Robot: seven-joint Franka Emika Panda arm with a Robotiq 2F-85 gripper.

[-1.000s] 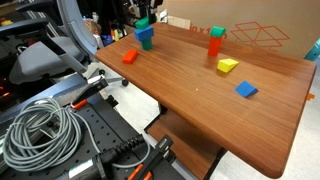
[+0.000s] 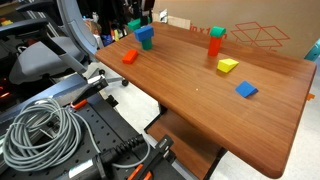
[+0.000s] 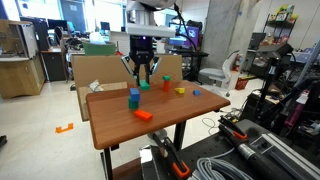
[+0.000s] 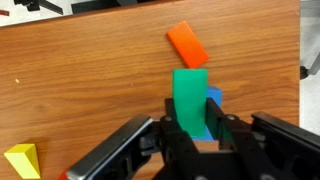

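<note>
My gripper is shut on a green block (image 4: 190, 98), which stands out between its two dark fingers in the wrist view. A blue block (image 4: 214, 98) shows partly behind it, the rest covered by the green block and the gripper. In exterior view 1 that blue block (image 2: 144, 31) sits on top of another green block (image 2: 147, 44) at the table's far left end. The held green block (image 3: 144, 85) is raised above the table beside this stack in exterior view 2, where the upper blue block (image 3: 133, 93) is nearer the camera.
A red-orange block (image 2: 130, 57) lies flat near the stack. Farther along stand a red block (image 2: 214, 47) with a green block (image 2: 218, 32) on top, a yellow block (image 2: 227, 65) and a flat blue block (image 2: 246, 89). The table's right end is clear.
The gripper and its green block have shifted left in exterior view 1, from above the blue block to beside it. The stack and the other blocks look unmoved.
</note>
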